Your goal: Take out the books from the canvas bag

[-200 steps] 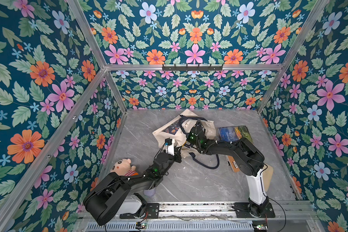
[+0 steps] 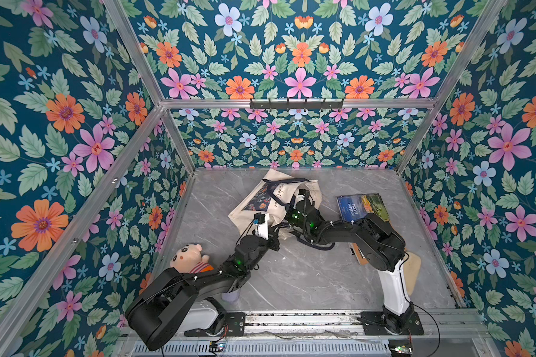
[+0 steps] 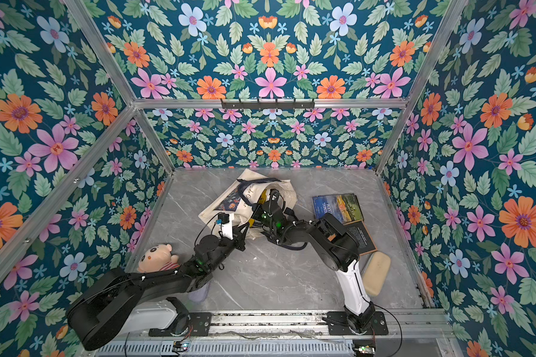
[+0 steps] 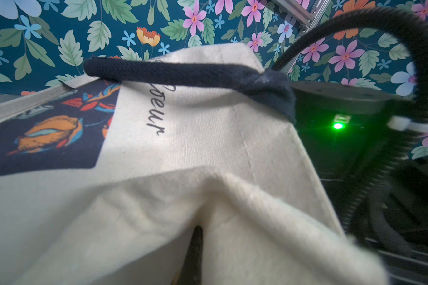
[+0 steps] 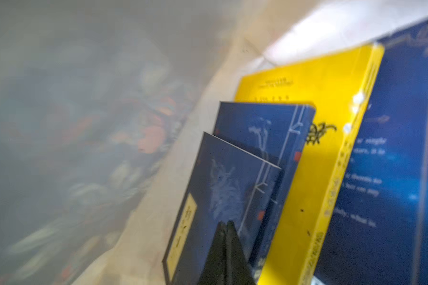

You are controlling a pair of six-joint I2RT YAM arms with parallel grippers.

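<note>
The cream canvas bag lies at the back middle, its mouth toward me. In the left wrist view its cloth bunches at my left gripper, which is shut on the fold; one finger is hidden by it. My right gripper is shut inside the mouth, nothing showing between its tips. It overlaps a thin dark-blue book in that view; contact cannot be told. Behind stand another blue book, a yellow book and a larger blue book.
Outside the bag, a book with a landscape cover lies at right, partly over a dark book. A tan rounded object is in front of them. A doll sits at left. The front middle floor is clear.
My right gripper has shifted at the bag's mouth, and the bag has slid slightly left. Its dark strap loop at the back has moved left too. The left arm is nearly still.
</note>
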